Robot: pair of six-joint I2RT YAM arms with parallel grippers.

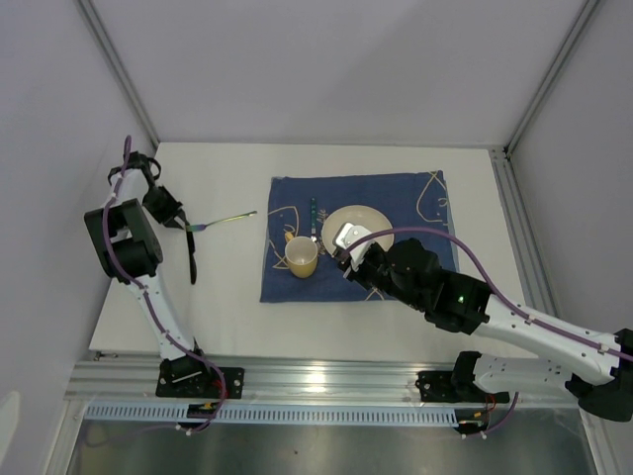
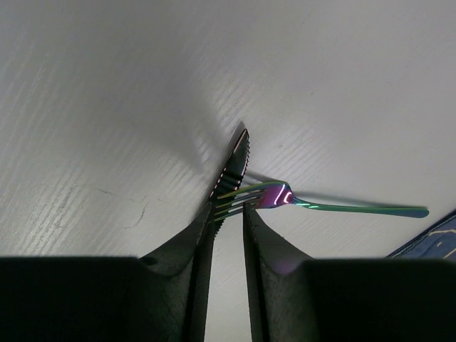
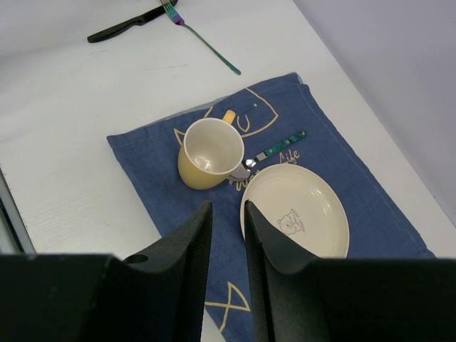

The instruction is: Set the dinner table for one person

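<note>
An iridescent fork (image 2: 320,207) lies with its tines over a black serrated knife (image 2: 234,165) on the white table left of the cloth. My left gripper is low above them, a narrow gap between its fingers at the tines. On the blue cloth (image 1: 292,290) sit a cream plate (image 3: 296,210), a yellow mug (image 3: 199,168) and a green-handled utensil (image 3: 278,147), its head partly hidden by the mug. My right gripper hangs over the cloth's right part, with a gap between its fingers and nothing visible in it.
The white table (image 1: 218,317) is bare in front of the cutlery and behind it. Grey walls enclose the back and sides, and a metal rail (image 1: 307,376) runs along the front edge.
</note>
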